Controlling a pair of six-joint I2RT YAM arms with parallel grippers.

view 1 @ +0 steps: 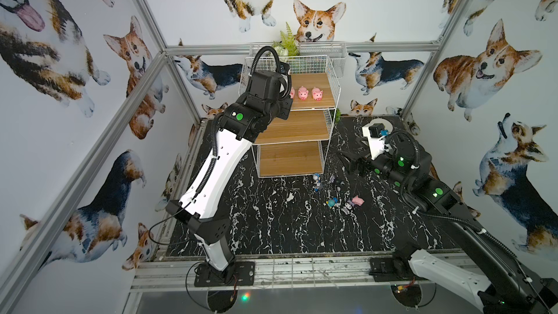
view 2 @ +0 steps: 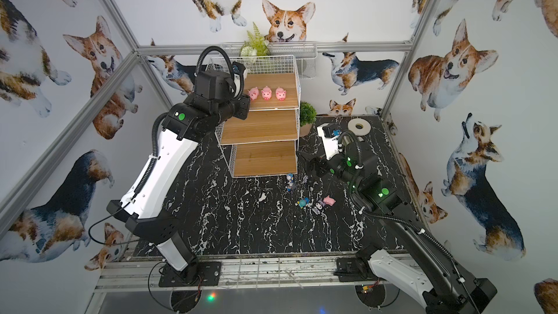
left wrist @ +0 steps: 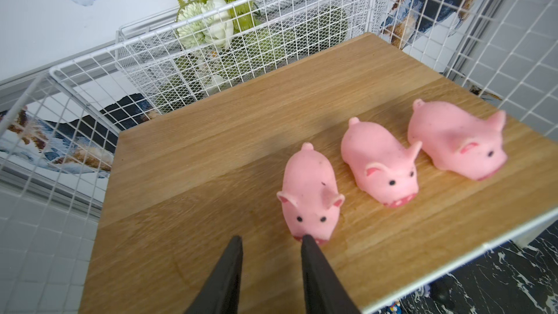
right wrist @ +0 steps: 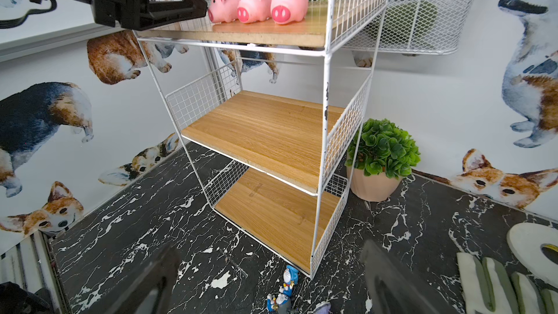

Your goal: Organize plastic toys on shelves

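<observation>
Three pink pigs stand upright in a row on the wooden top shelf (left wrist: 174, 168): the left pig (left wrist: 311, 189), the middle pig (left wrist: 379, 161) and the right pig (left wrist: 456, 136). My left gripper is open and empty at the shelf's front, its fingertips just left of the left pig. My right gripper is spread wide in front of the rack, nothing between its fingers. On the table lie another pink pig (view 1: 357, 200), a blue-green figure (view 1: 332, 202), a grey-white figure (view 1: 347, 207) and a blue-white figure (right wrist: 288, 282).
The middle shelf (right wrist: 267, 130) and bottom shelf (right wrist: 273, 209) are bare. A potted plant (right wrist: 383, 157) stands right of the rack. A tape roll (view 2: 359, 126) lies at the back right. The top shelf's left part is free.
</observation>
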